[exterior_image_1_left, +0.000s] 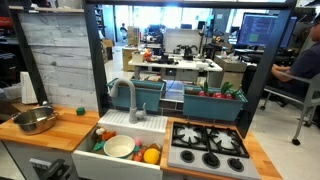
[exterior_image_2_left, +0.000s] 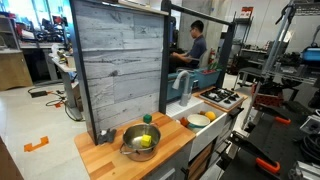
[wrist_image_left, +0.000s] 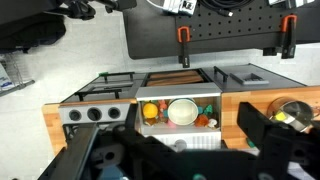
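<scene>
A metal pot (exterior_image_1_left: 35, 121) rests on the wooden counter at the left; exterior view 2 shows something yellow (exterior_image_2_left: 146, 140) inside it. A small green object (exterior_image_1_left: 80, 111) lies on the wood near the pot. In the white sink, a pale bowl (exterior_image_1_left: 119, 147) sits among several colourful items, including an orange-yellow one (exterior_image_1_left: 151, 156). From above, the wrist view shows the same bowl (wrist_image_left: 183, 111) and the pot (wrist_image_left: 292, 108) at the right. My gripper is open, its dark fingers wide apart over the sink area, with nothing between them.
A stove (exterior_image_1_left: 208, 150) with black grates stands right of the sink. The grey faucet (exterior_image_1_left: 132, 98) rises behind the basin. Two teal bins (exterior_image_1_left: 211, 105) hang at the back, the right one holding red items. A whitewashed wood panel (exterior_image_2_left: 124, 72) borders the pot's counter.
</scene>
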